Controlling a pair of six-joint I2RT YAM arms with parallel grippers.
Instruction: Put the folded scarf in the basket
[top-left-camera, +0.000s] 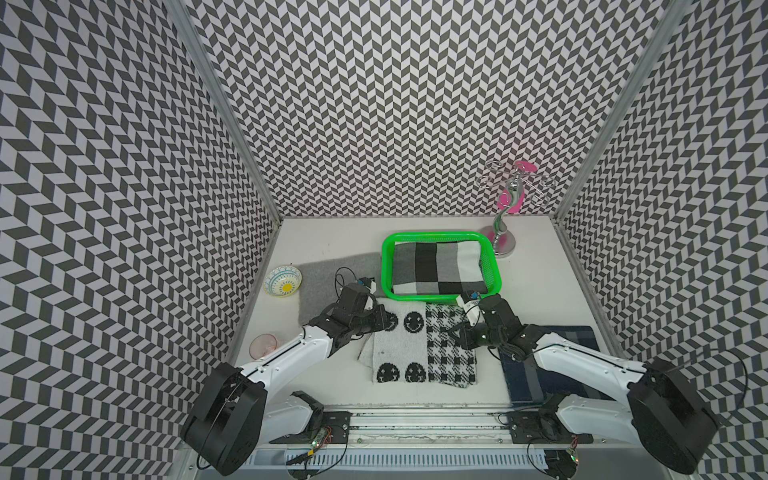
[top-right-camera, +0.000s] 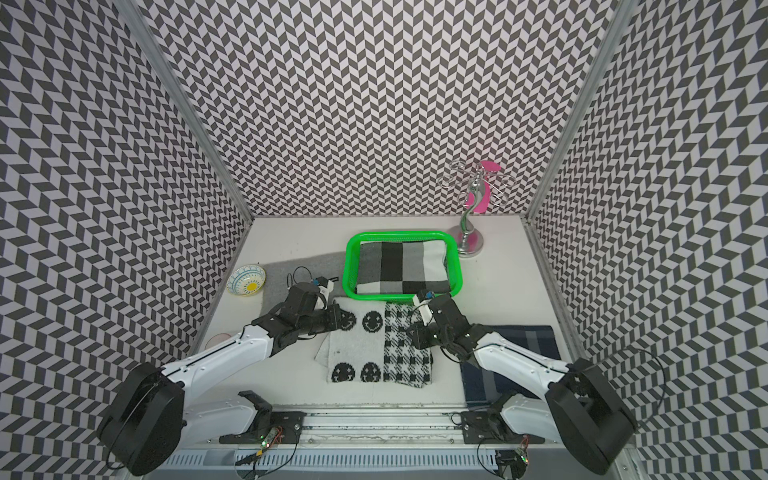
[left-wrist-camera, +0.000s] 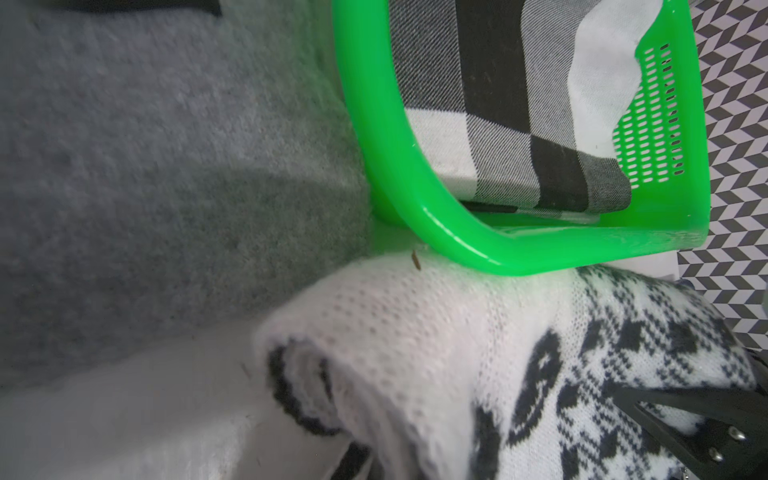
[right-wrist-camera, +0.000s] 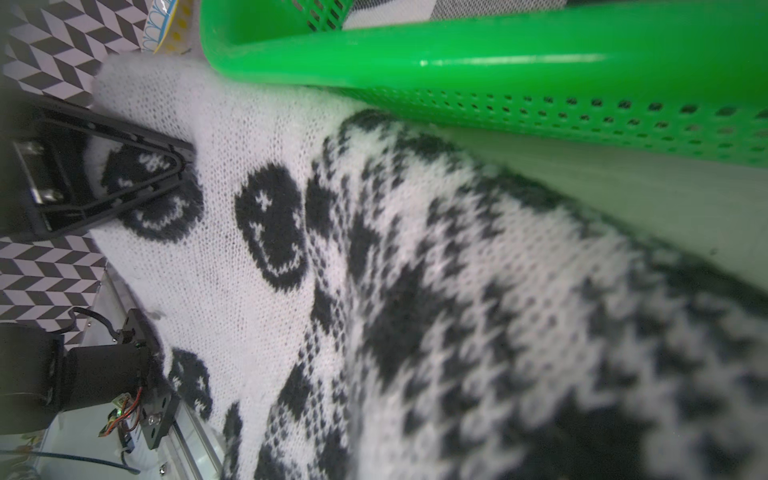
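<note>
The knitted scarf (top-left-camera: 400, 348), folded, white with black smiley faces and a houndstooth section, lies in front of the green basket (top-left-camera: 440, 298), its far edge raised up to the basket's near rim. My left gripper (top-left-camera: 377, 320) is shut on the scarf's left side; my right gripper (top-left-camera: 462, 336) is shut on its houndstooth right side. In both wrist views the raised cloth sits against or beside the basket's rim. A folded checked cloth (top-left-camera: 425, 264) fills much of the basket.
A grey cloth (top-left-camera: 328, 276) lies left of the basket, a patterned bowl (top-left-camera: 283, 280) and pink glass (top-left-camera: 263, 345) at the left. A navy cloth (top-left-camera: 552, 384) lies front right. A metal stand (top-left-camera: 500, 240) stands behind the basket's right end.
</note>
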